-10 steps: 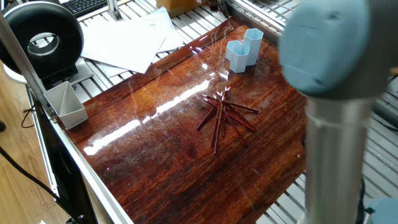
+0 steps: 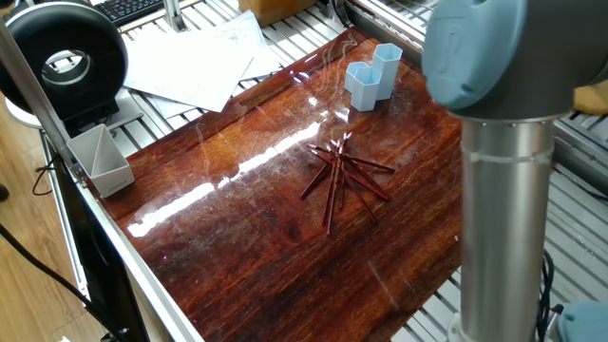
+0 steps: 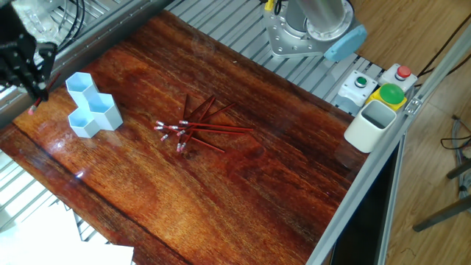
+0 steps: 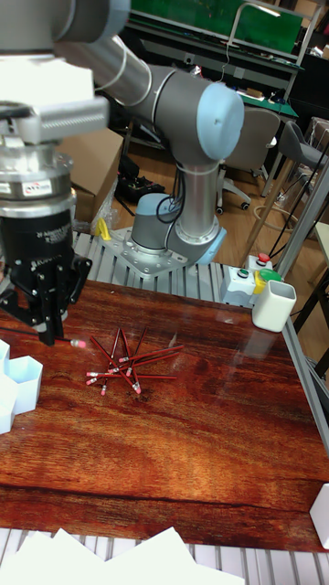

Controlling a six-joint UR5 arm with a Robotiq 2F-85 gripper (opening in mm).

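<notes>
Dark red pencils with pale eraser ends lie crossed in a loose pile mid-table; exterior views 1 and 3 show the pile too. My gripper, black, points down at the left of exterior view 3, shut on a single pencil whose eraser end sticks out. At the left edge of exterior view 2 the same gripper is partly cut off, beside a light-blue holder of three joined hexagonal cups. The held pencil is tilted, clear of the cups. Exterior view 1 does not include the gripper.
A white square cup stands at a table corner near the button boxes. White papers lie beyond one table edge. Much of the wooden table is bare. The arm blocks the right of exterior view 1.
In exterior view 1 the arm's link has shifted left. The pencil pile and the blue holder stay where they were.
</notes>
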